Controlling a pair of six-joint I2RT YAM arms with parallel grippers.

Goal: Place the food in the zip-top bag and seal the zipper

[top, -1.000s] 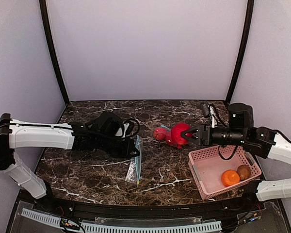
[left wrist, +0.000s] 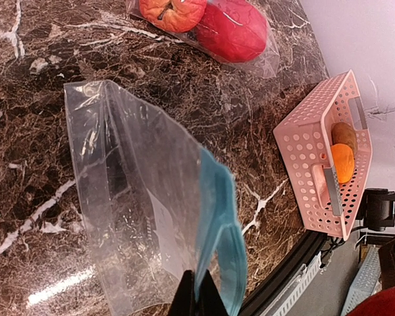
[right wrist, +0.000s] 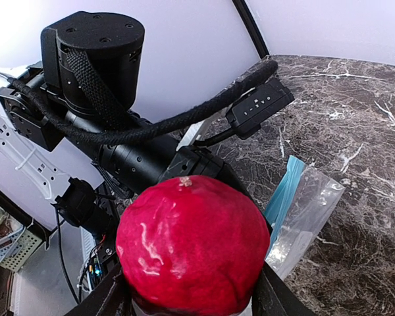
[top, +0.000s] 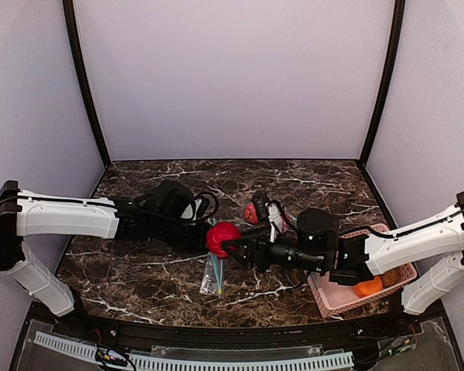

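Observation:
A round red fruit is held by my right gripper, shut on it. In the top view the fruit is beside the left gripper and over the upper part of the clear zip bag. My left gripper is shut on the bag's blue zipper edge. The bag stands partly open in the left wrist view, with no food inside it. From above, its lower end shows below the fruit, while the left fingertips are hidden.
A second clear bag holding red food lies farther back on the dark marble table. At the right, a pink basket contains an orange fruit and a brown item. The table's back is mostly clear.
My right arm has swung left from above the basket, carrying the red fruit to the zip bag. The left arm has stayed in nearly the same place.

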